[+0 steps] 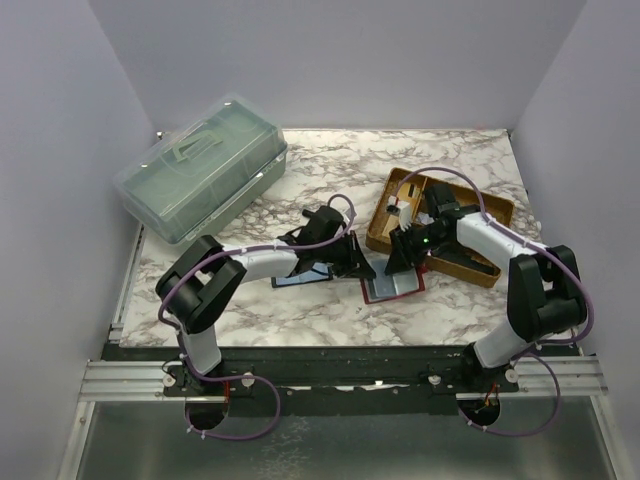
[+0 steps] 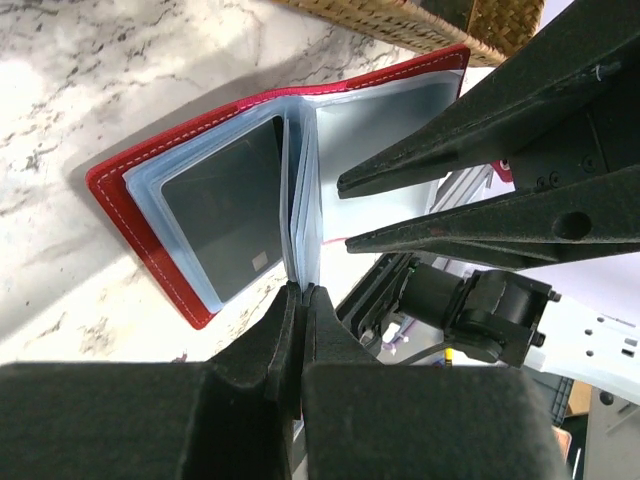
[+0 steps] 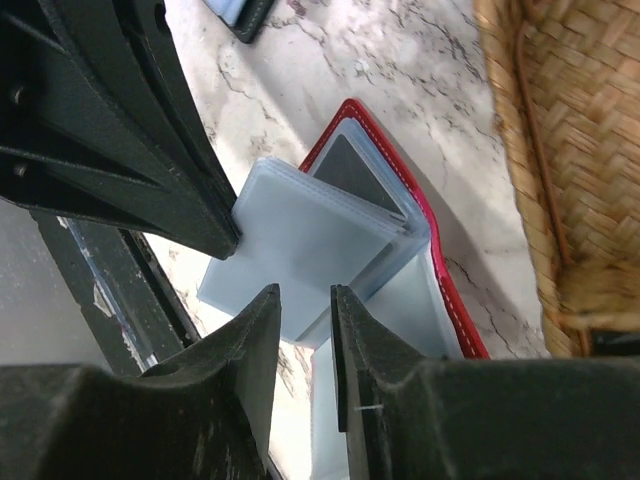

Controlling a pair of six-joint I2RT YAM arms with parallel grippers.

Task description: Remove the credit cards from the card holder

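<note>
The red card holder [image 1: 392, 285] lies open on the marble below the basket, with pale sleeves and dark cards [image 2: 220, 210]. In the left wrist view my left gripper is shut at the upright sleeve leaves; whether any leaf is pinched between its tips is hard to tell. My right gripper is over the holder, its fingertips close together against the pale sleeves in the right wrist view; what lies between them is hidden. In the left wrist view its fingers stand over the holder's right half.
A woven basket [image 1: 480, 190] with items inside sits just behind the holder at right. A large green lidded box [image 1: 195, 165] fills the back left. A light blue flat object with a dark edge lies left of the holder. Marble is clear at front left and back middle.
</note>
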